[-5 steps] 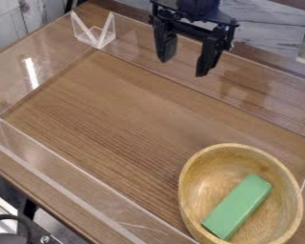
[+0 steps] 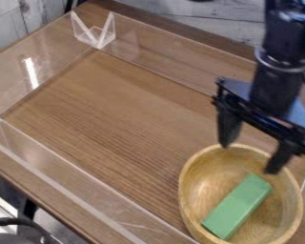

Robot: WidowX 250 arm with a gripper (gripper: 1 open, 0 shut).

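Note:
The gripper (image 2: pixel 263 130), dark grey and blurred, hangs at the right over a tan oval bowl (image 2: pixel 198 195), its fingers apart with nothing seen between them. Its lower tips are just above the bowl's back rim. In the bowl lies a green block (image 2: pixel 236 206), tilted diagonally.
The wooden table (image 2: pixel 104 124) is clear across the middle and left. A clear plastic object (image 2: pixel 94 30) stands at the back left. A pale wall (image 2: pixel 200 19) runs along the back, and a clear edge borders the left.
The gripper has come from the back centre toward the front right, down over the bowl, and looks larger. The bowl and green block have not moved.

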